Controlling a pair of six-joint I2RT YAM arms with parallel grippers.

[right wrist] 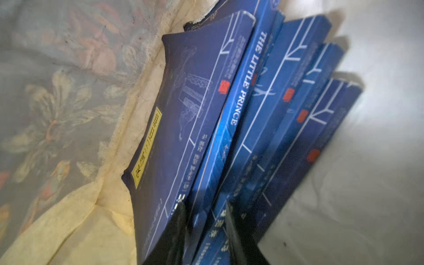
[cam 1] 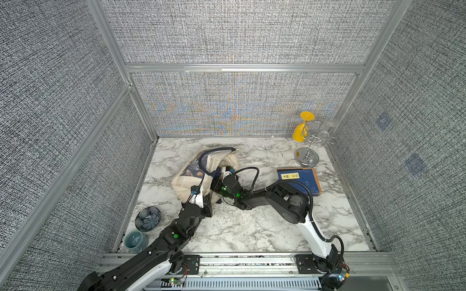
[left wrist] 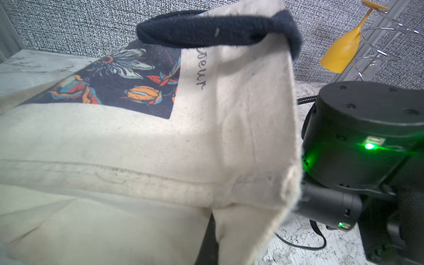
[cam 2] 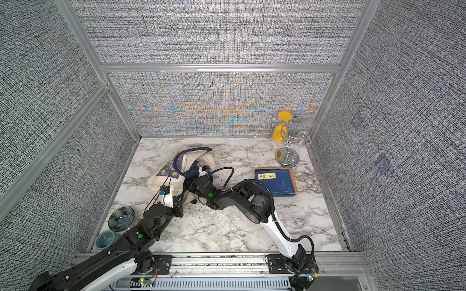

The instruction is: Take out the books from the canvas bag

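Observation:
The cream canvas bag point(cam 1: 187, 179) lies left of centre, with a floral print and dark strap. My left gripper point(cam 1: 206, 203) is at its front edge, shut, with bag fabric beside its fingers in the left wrist view. My right gripper is inside the bag, part open over several blue books point(right wrist: 273, 88), one spine reading THE LITTLE PRINCE, its fingertips at their near end. I cannot tell whether it touches them. A blue book or stack point(cam 1: 301, 186) lies outside the bag, on the table to the right.
A metal spiral stand point(cam 1: 306, 155) with a yellow glass point(cam 1: 299, 133) stands at the back right. A dark patterned bowl point(cam 1: 147, 219) and teal cup point(cam 1: 136, 241) are at the front left. Clear table surrounds the centre front.

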